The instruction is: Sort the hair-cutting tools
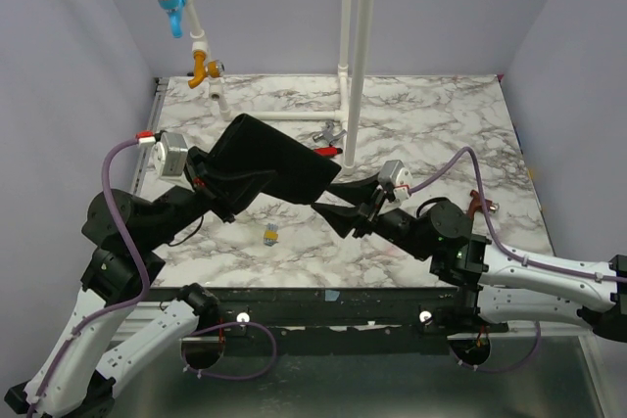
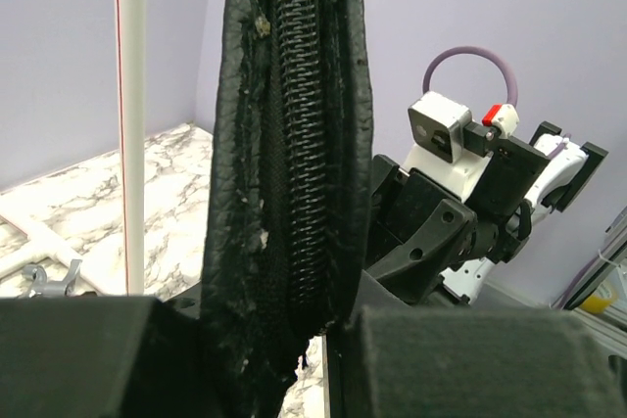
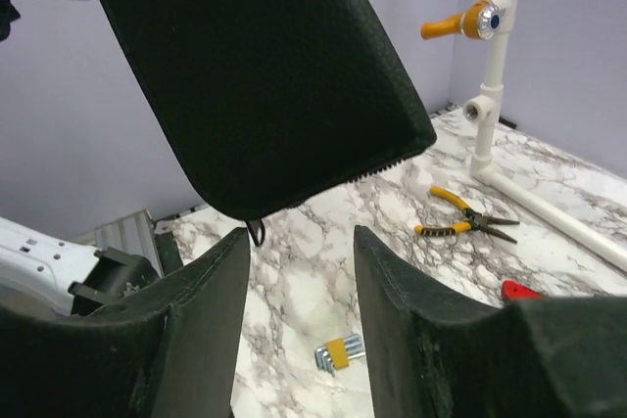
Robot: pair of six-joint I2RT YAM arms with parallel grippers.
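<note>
A black zippered case (image 1: 269,159) is held aloft by my left gripper (image 1: 235,188), which is shut on its end; the left wrist view shows its zipper (image 2: 299,144) edge-on between the fingers. My right gripper (image 1: 338,203) is part open just at the case's right end, below its lower corner in the right wrist view, with nothing clearly between its fingertips. Yellow-handled pliers (image 3: 460,222), a red tool (image 3: 519,291) and a small yellow-and-grey item (image 1: 270,234) lie on the marble board.
White pipes (image 1: 353,66) with blue and orange taps stand at the back. A grey wrench (image 1: 329,134) lies by the pipe foot. A brown-handled object (image 1: 480,205) lies at the right. The front middle of the board is fairly clear.
</note>
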